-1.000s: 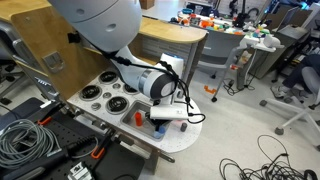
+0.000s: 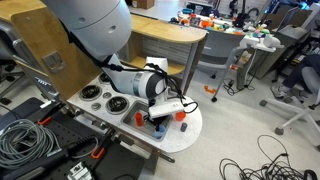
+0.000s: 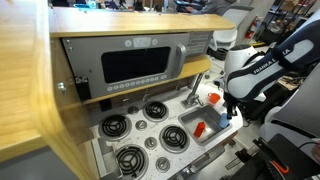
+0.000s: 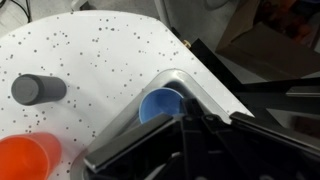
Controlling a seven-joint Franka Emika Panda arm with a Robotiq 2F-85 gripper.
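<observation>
A blue cup (image 4: 161, 104) stands at the sink's corner in the wrist view, its open mouth facing the camera. My gripper is shut, its dark fingers overlapping the cup's near right edge. Whether the thin rim lies between them is hidden. In exterior view 2 the same blue cup (image 3: 224, 120) shows close to the arm's lower end. The metal sink (image 4: 128, 117) surrounds the cup's near side, with the gripper body covering much of the basin.
An orange cup (image 4: 24, 157) and a dark grey cup (image 4: 38, 89) stand on the speckled white counter (image 4: 100, 50). A red object (image 3: 200, 129) is in the sink. Stove burners (image 3: 131, 158) lie farther left.
In exterior view 1 the arm has shifted left, toward the stove, over the last second. The orange cup on the counter has come into clearer view.
</observation>
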